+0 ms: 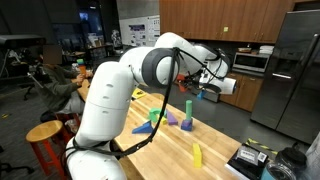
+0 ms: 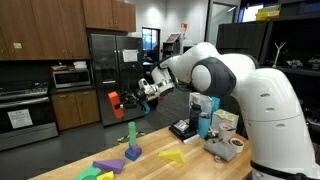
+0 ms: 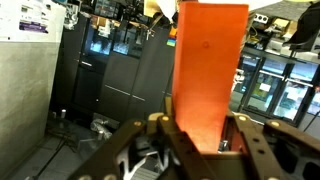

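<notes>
A long orange-red block (image 3: 205,75) stands up between the fingers of my gripper in the wrist view; the gripper is shut on it. In exterior view 2 the same block (image 2: 121,106) hangs in the air, tilted, at the end of the arm. Below it on the table, a green block (image 2: 132,131) stands upright on a blue block (image 2: 133,153), with a clear gap between them and the held block. The gripper's fingertips are small and partly hidden in the exterior views.
A yellow block (image 1: 197,155) lies alone on the table. Green (image 1: 154,116), purple and blue pieces lie left of the upright stack. A black box (image 1: 247,160) and dark round containers (image 1: 292,160) occupy the near right. Open tabletop lies around the yellow block.
</notes>
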